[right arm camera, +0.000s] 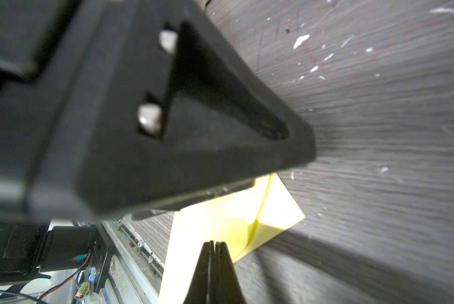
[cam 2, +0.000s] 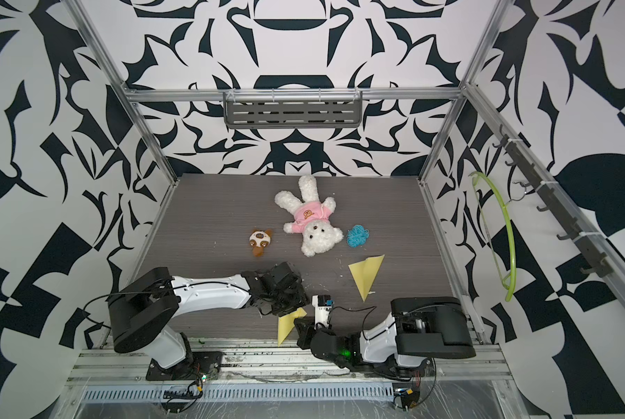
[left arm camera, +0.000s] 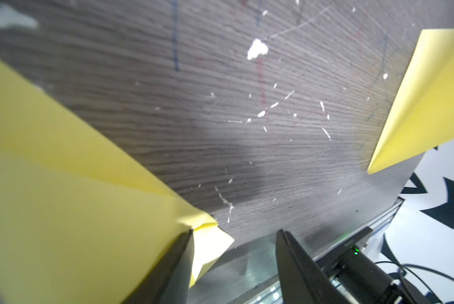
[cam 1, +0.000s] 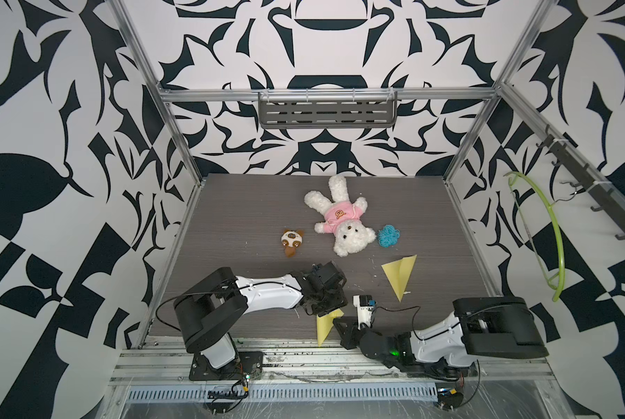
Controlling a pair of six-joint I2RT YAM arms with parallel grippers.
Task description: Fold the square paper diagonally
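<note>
A yellow paper (cam 1: 326, 324) lies at the table's front edge, folded or creased, beneath both grippers. In the left wrist view my left gripper has its fingers apart, one of them at a small bent corner of that paper (left arm camera: 74, 212). My right gripper is shut, its tips over the pale paper (right arm camera: 201, 228); whether any paper is between them I cannot see. In the top views the fingertips of both grippers are largely hidden.
A second folded yellow paper (cam 1: 399, 276) lies to the right. A white teddy bear (cam 1: 350, 234), a brown-and-white toy (cam 1: 291, 241) and a blue fluffy ball (cam 1: 388, 235) lie farther back. The table's left part is clear.
</note>
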